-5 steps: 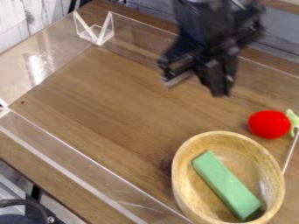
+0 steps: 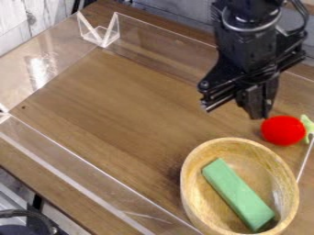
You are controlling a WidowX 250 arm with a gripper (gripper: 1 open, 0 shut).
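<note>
The black gripper (image 2: 234, 93) hangs over the upper right of the wooden work surface, pointing down, with no object visible in it. Just to its lower right lies a red oval object (image 2: 282, 130), with a small pale green item (image 2: 308, 128) beside it. At the bottom right, a wooden bowl (image 2: 196, 174) holds a long green block (image 2: 237, 194).
Clear plastic walls edge the work surface (image 2: 110, 119), with a clear plastic V-shaped piece (image 2: 101, 31) at the back left. The left and middle of the surface are clear.
The gripper has moved rightward and down across the back of the surface, toward the red object's side. The bowl, block and red object look unchanged.
</note>
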